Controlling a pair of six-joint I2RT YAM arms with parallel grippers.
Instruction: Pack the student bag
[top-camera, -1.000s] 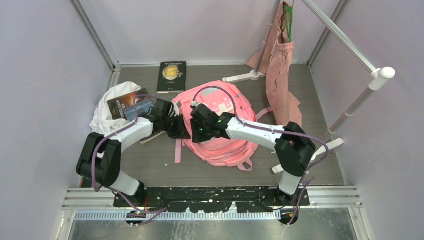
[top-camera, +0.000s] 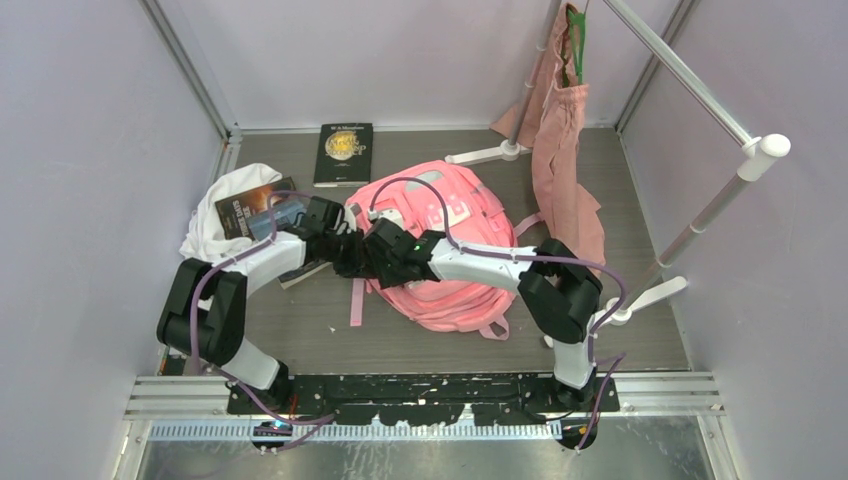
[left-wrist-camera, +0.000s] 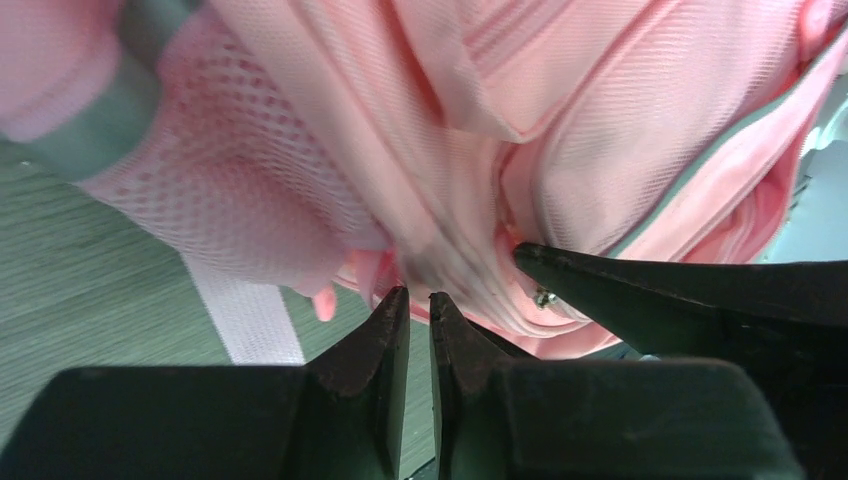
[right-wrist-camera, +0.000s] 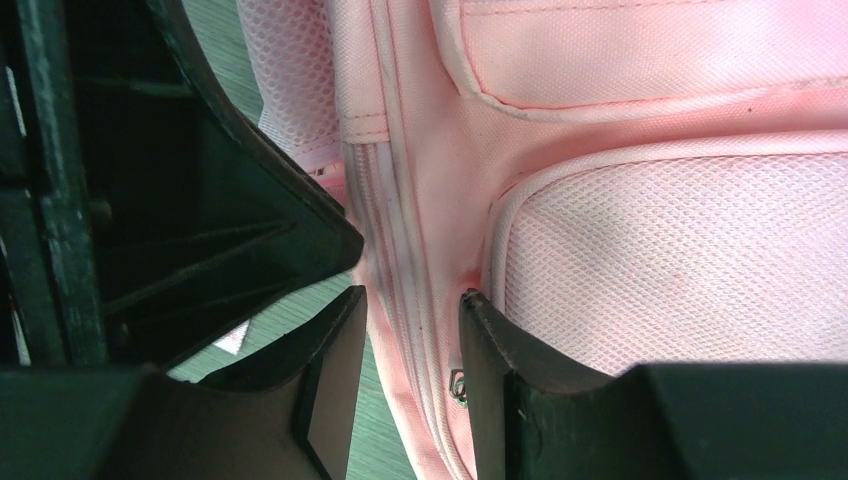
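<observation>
A pink backpack (top-camera: 460, 300) lies on the floor, both grippers at its left side. In the left wrist view my left gripper has its fingertips close together at the zipper band; whatever is between them is hard to see. My right gripper stands part open over a zipper strip (right-wrist-camera: 395, 240), with a metal zipper pull (right-wrist-camera: 458, 386) beside its right finger. The other gripper's dark body fills the left of the right wrist view.
Books (top-camera: 237, 213) lie on a white cloth (top-camera: 208, 225) at left; a dark book (top-camera: 343, 150) lies at the back. A rack with hanging pink fabric (top-camera: 560, 150) stands at right. The front floor is clear.
My right arm has moved left along the backpack, closer to the left gripper. The left gripper has barely moved.
</observation>
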